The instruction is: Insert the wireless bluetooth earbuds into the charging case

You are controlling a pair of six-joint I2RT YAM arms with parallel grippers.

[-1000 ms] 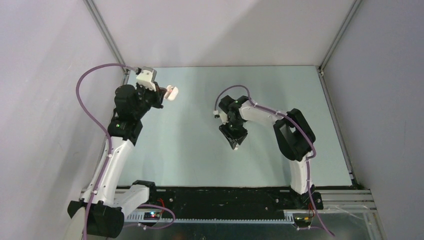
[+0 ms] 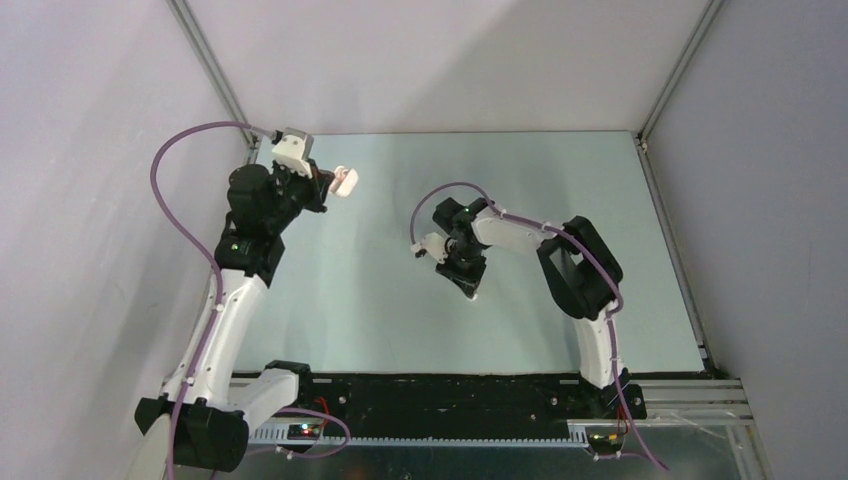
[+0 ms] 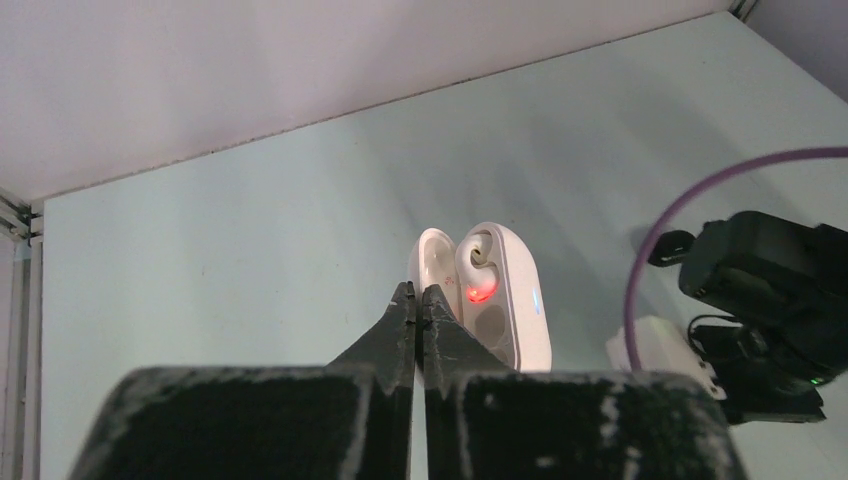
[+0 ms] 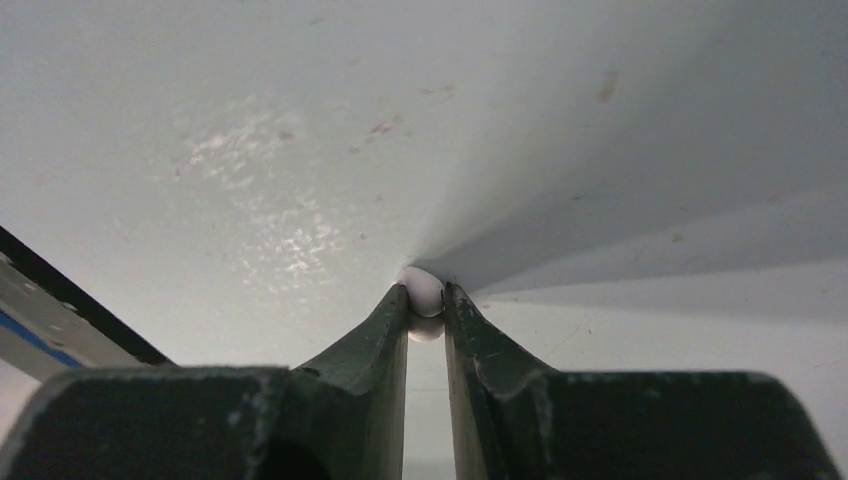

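The white charging case (image 3: 520,300) is tilted with its lid (image 3: 435,258) raised. One earbud (image 3: 478,265) sits in it above a red light, and the other hollow (image 3: 490,324) is empty. My left gripper is shut at the lid's side of the case, hiding part of the lid; in the top view the case (image 2: 344,182) is at the fingers' tip. A second white earbud (image 4: 422,290) lies between the fingertips of my right gripper, close to the table surface. A narrow gap parts those fingers, and whether they press on the earbud cannot be made out.
The pale table (image 2: 390,320) is bare between and around the arms. My right arm (image 2: 510,234) reaches over its middle, with a purple cable (image 2: 575,238) looping above. A wall rises behind the table's back edge.
The right wrist has swung round, its rear end going left and down while the fingertips stay near the same spot. The left gripper and the case have shifted together only slightly.
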